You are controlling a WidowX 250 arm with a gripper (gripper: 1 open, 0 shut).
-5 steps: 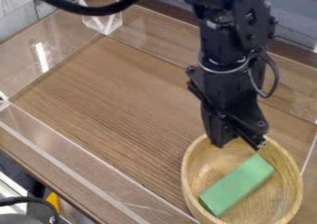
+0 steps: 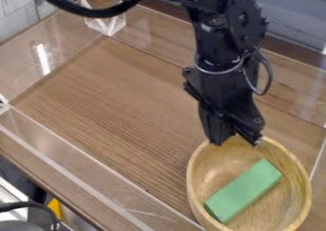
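Note:
A green block (image 2: pixel 242 190) lies inside a round tan wooden bowl (image 2: pixel 207 177) at the lower right of the camera view. My black gripper (image 2: pixel 219 134) hangs over the back rim of the bowl, above and behind the block and apart from it. Its fingertips point down and are close together, with nothing visible between them.
The wooden table (image 2: pixel 102 101) is clear to the left and centre, bordered by transparent edge strips. A small clear object (image 2: pixel 106 23) stands at the back left corner. Dark cables show at the lower left edge.
My gripper has shifted slightly left over the last second, staying above the bowl's back rim. The block and bowl look unmoved.

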